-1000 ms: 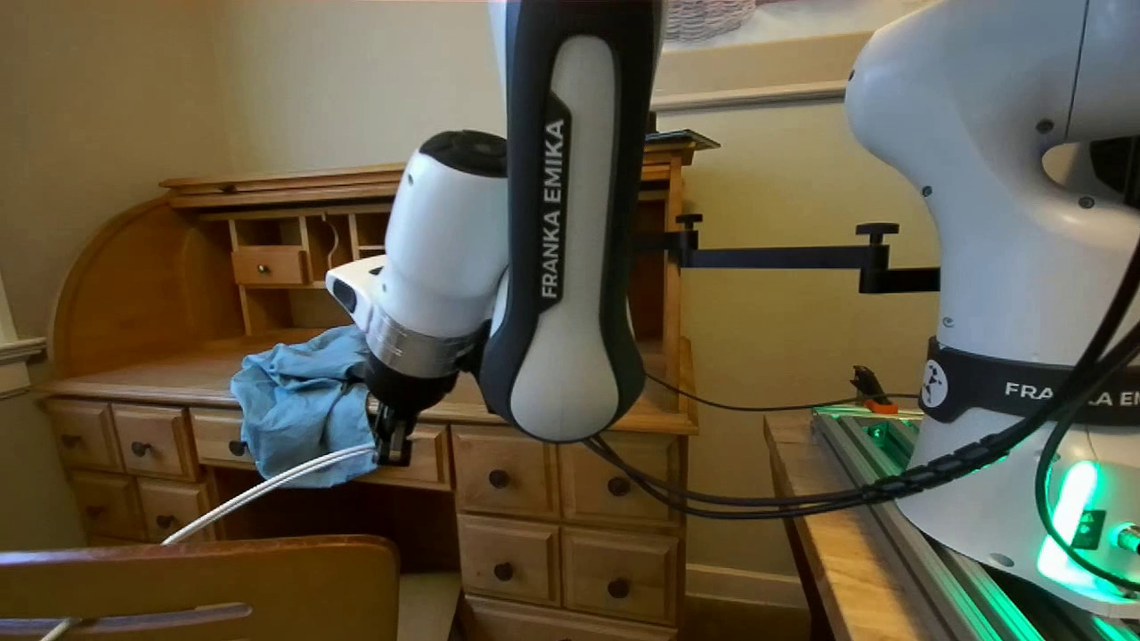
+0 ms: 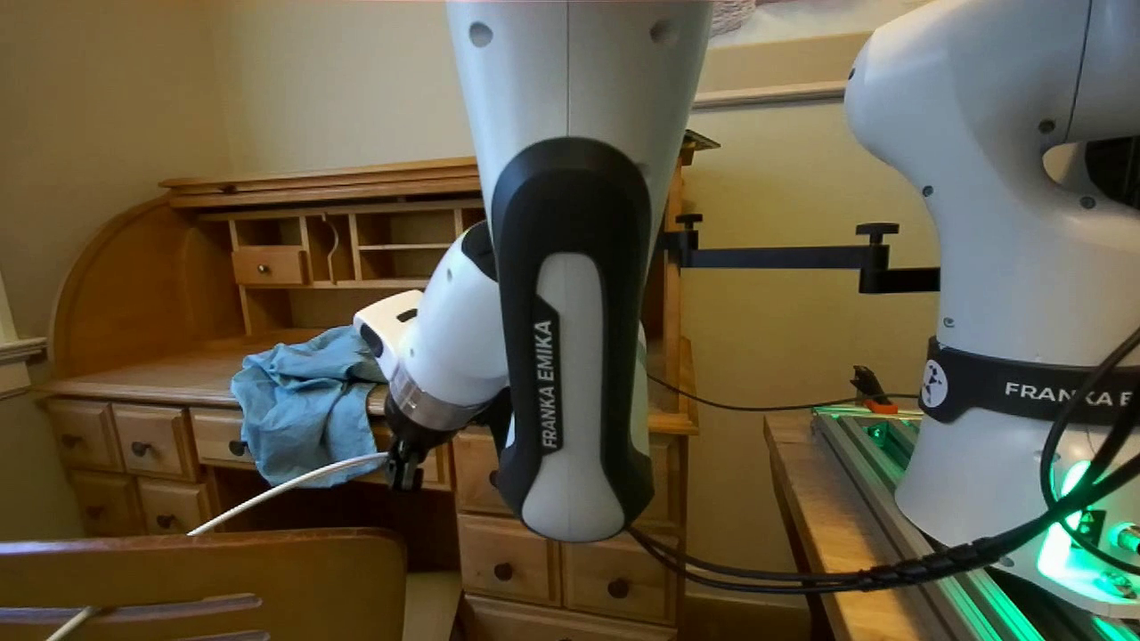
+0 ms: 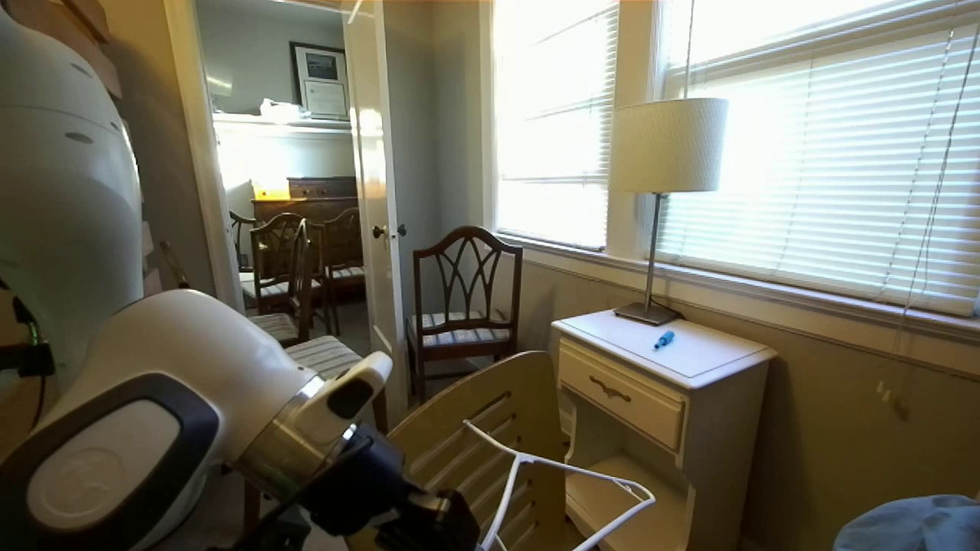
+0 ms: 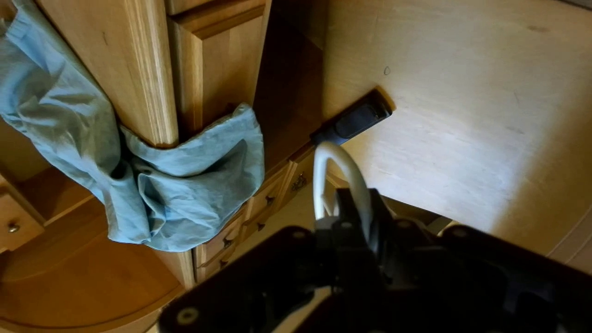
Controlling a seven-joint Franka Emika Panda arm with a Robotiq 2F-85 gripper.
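Observation:
My gripper (image 2: 403, 470) is shut on a thin white hanger (image 2: 289, 486), in front of the rolltop desk. The hanger slopes down left from the fingers and passes behind the chair's back (image 2: 203, 561), showing again through a slot. In exterior view 2 the hanger's triangular frame (image 3: 576, 470) extends right from the gripper, across the view of the slatted chair back (image 3: 505, 395). A white loop of the hanger (image 4: 349, 166) rises from the dark fingers (image 4: 348, 208) in the wrist view. Whether hanger and chair touch, I cannot tell.
Blue cloth (image 2: 310, 401) drapes over the front edge of the desk (image 2: 150, 374). A black object (image 4: 355, 119) lies on a pale wooden surface in the wrist view. Beyond the chair stands a white nightstand (image 3: 606, 347) with a lamp (image 3: 668, 147) and a small blue item (image 3: 664, 340).
The arm's elbow link has come lower, and the wrist has tilted. My gripper sits slightly lower and further right, the hanger still in it. The chair back has shifted slightly right.

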